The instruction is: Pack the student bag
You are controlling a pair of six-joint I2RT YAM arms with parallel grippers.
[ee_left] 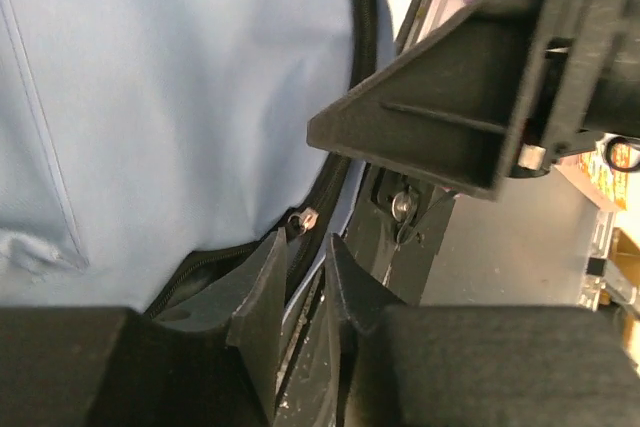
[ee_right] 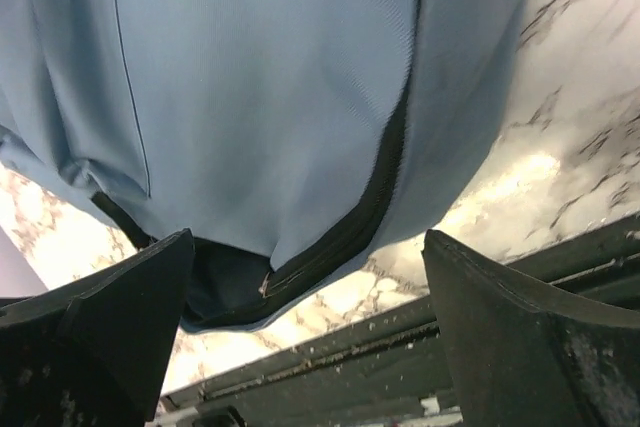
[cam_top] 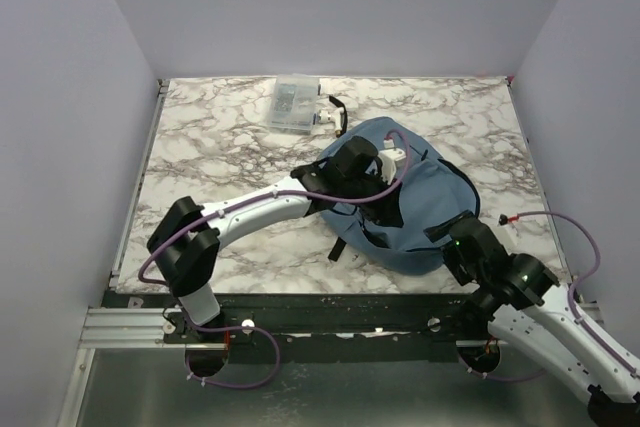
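Note:
The blue bag lies flat near the table's front right, with black zippers along its edges. My left gripper is over the middle of the bag; in the left wrist view its fingers are close together above a zipper with a metal pull, and I cannot tell whether anything is between them. My right gripper is at the bag's right front edge; in the right wrist view it stands open, the zippered edge of the bag lying between and beyond its fingers.
A clear plastic case lies at the back middle, beside a small white item. The marble table is bare at the left and back right. The dark front rail runs along the near edge.

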